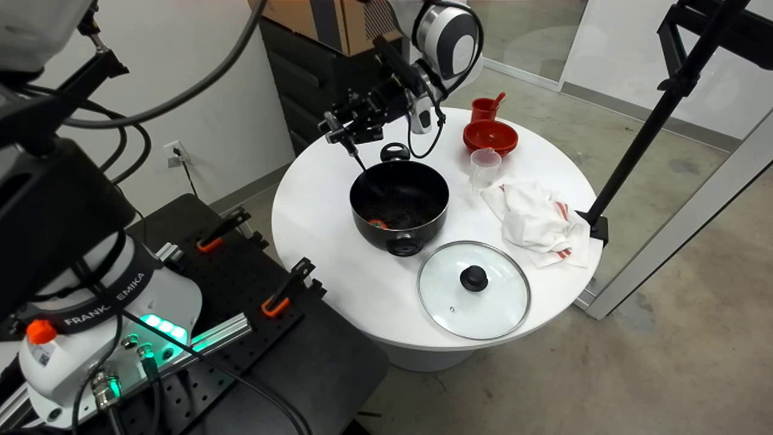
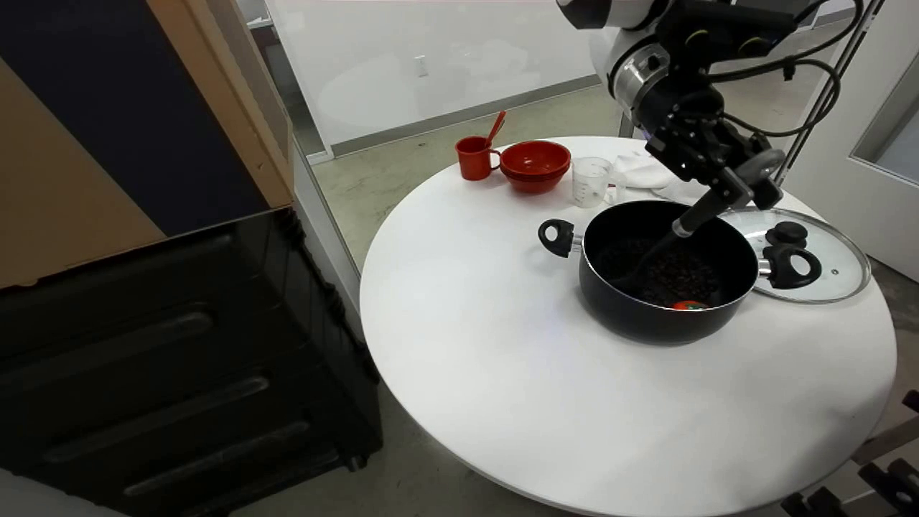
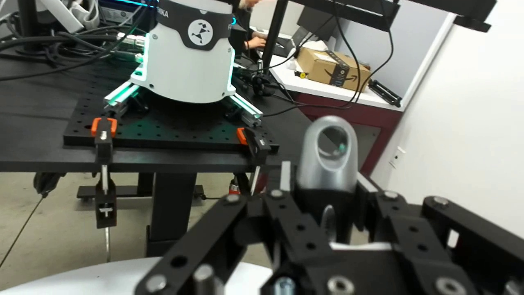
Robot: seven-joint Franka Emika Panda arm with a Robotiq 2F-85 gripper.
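Note:
In the second exterior view, my gripper (image 2: 732, 185) is shut on the handle of a black utensil (image 2: 704, 210), which slants into the black pot (image 2: 650, 323). The utensil's head is hard to make out against the dark inside. The wrist view shows the handle's silver end (image 3: 328, 179), with a hole through it, sticking up between the fingers of my gripper. Dark bean-like bits (image 2: 685, 274) and a red tomato-like piece (image 2: 691, 305) lie in the pot. From the first exterior view, my gripper (image 1: 349, 130) is above the pot's far left rim.
A glass lid (image 1: 449, 290) lies on the round white table (image 1: 326, 246) near the pot. Red bowls (image 1: 490, 136), a red cup (image 1: 482, 111), a clear measuring cup (image 1: 485, 168) and a white towel (image 1: 536, 225) stand to the right. The table's left part is bare.

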